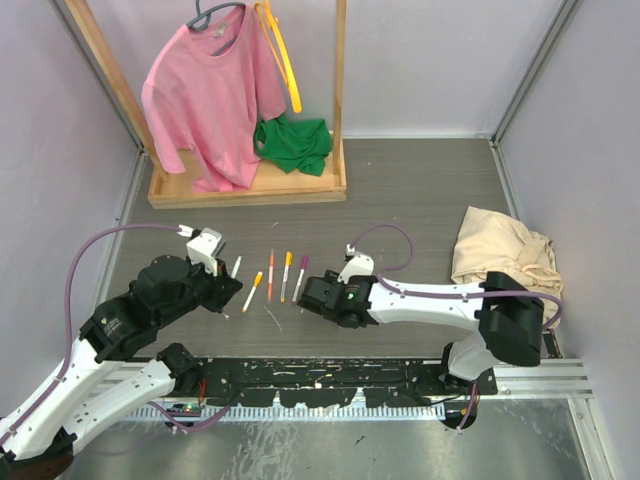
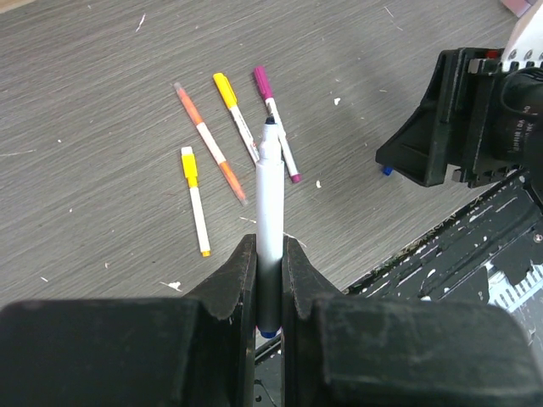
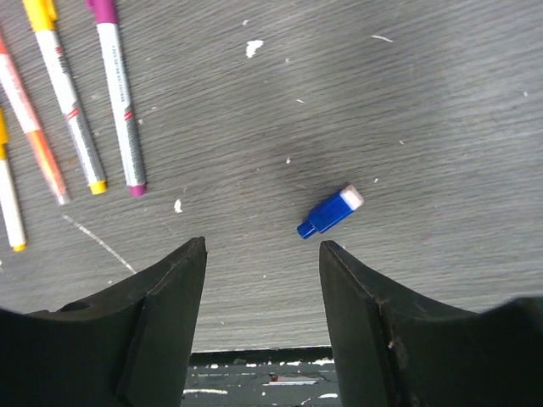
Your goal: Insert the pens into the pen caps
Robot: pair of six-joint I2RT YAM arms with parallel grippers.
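An uncapped white pen [image 2: 270, 195] with a dark tip is gripped upright in the left wrist view, and my left gripper is shut on its lower part. Flat on the table lies a blue pen cap [image 3: 331, 211], seen in the right wrist view. My right gripper is open, its fingertips just short of the cap, the cap nearer the right finger. Nothing is between its fingers. In the top view the right gripper [image 1: 318, 296] hides the cap. Capped pens lie between the arms: purple [image 2: 277, 124], yellow [image 2: 235, 116], orange [image 2: 210, 142] and a shorter yellow one [image 2: 195, 201].
A beige folded cloth [image 1: 506, 262] lies at the right. At the back stands a wooden rack [image 1: 250, 195] with a pink shirt [image 1: 215, 95] and a green cloth [image 1: 293, 145]. The table's middle back is clear.
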